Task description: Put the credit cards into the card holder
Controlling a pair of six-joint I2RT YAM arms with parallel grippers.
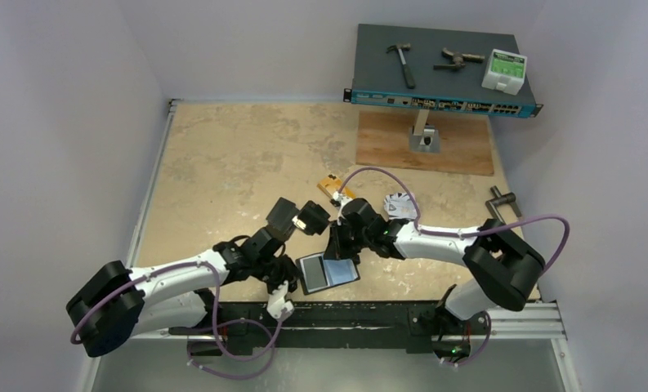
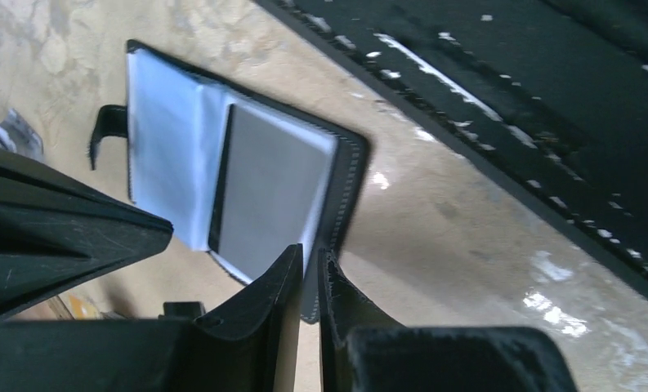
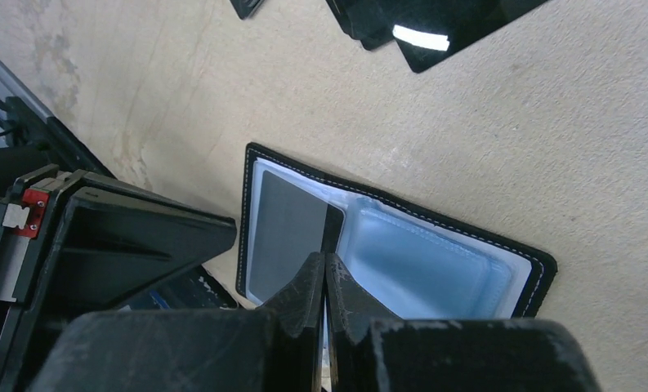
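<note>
The open card holder (image 1: 317, 282) lies near the table's front edge, black-edged with pale blue pockets. A grey card-like panel (image 3: 292, 229) with a dark strip sits in its left half; the right half shows a bare blue pocket (image 3: 418, 261). At the left half's outer edge, my left gripper stands slightly open, the holder's edge showing between its fingertips; contact cannot be told. Over the holder's middle, my right gripper is shut, nothing visible between its fingers. Black cards (image 1: 283, 214) lie behind the holder.
A yellow box (image 1: 333, 186) and a black-and-white item (image 1: 400, 206) lie farther back. The dark front rail (image 1: 345, 314) runs just before the holder. Both arms are close together here. Table space at the back left is clear.
</note>
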